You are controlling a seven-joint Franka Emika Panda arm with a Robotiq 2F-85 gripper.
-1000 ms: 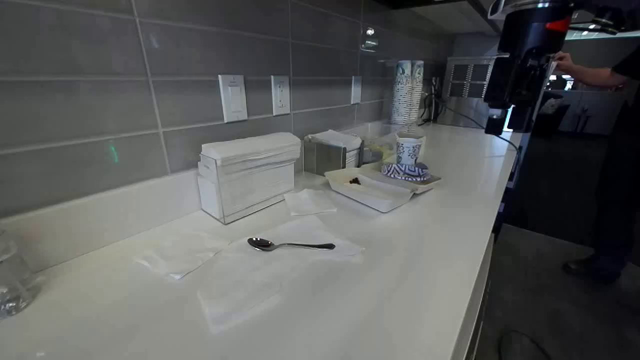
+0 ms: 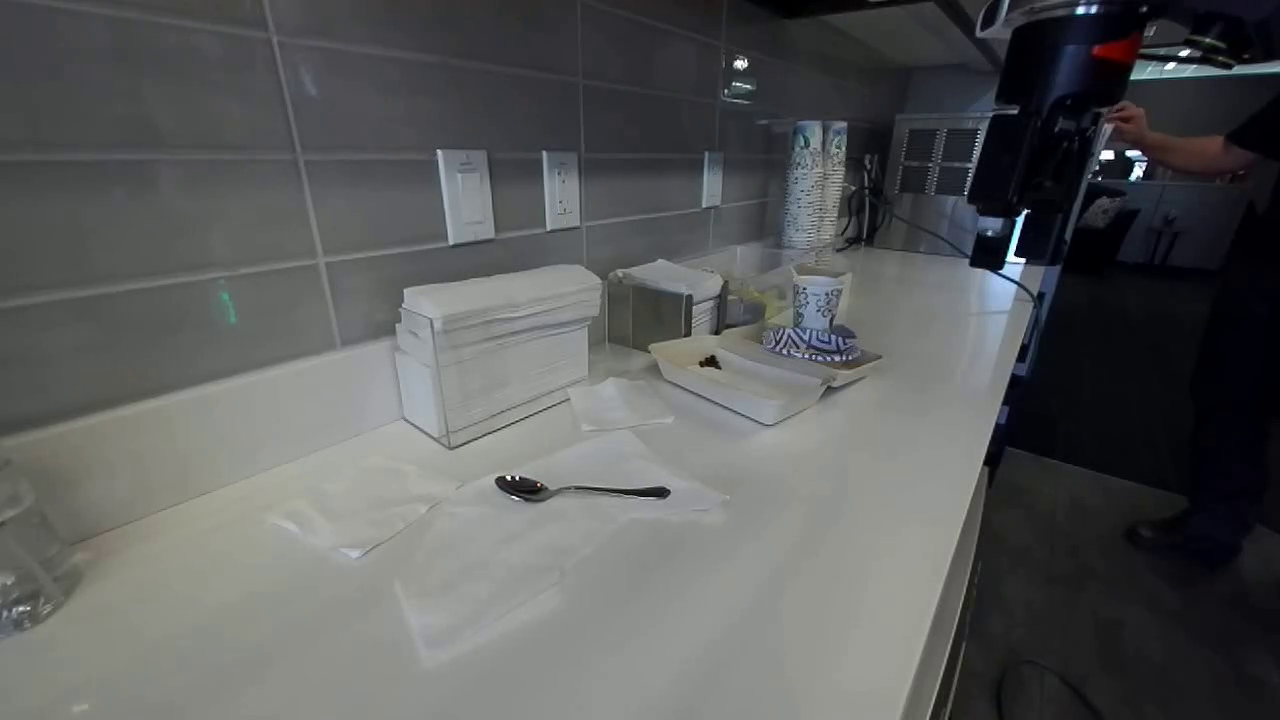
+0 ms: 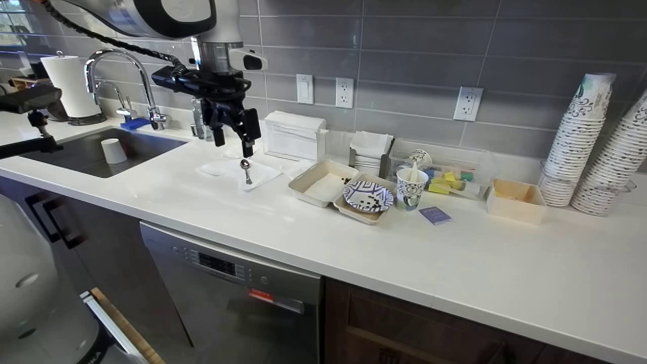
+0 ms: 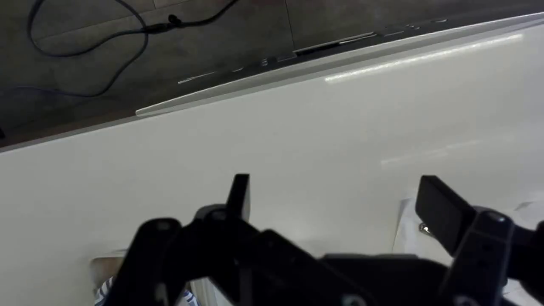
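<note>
My gripper is open in the wrist view, its two dark fingers wide apart with bare counter showing between them. Exterior view 2 has the gripper hanging above the counter. A metal spoon lies on white napkins, clear of the fingers. Beside it is an opened takeout box with dark bits inside. A blue-and-white patterned bowl rests in one half of that box. Close by stands a patterned paper cup holding a pale utensil.
Napkin holders and a clear bin line the wall. Tall cup stacks rise at the right, near a small tray. On the left, a sink contains a white cup. The counter's front strip is clear.
</note>
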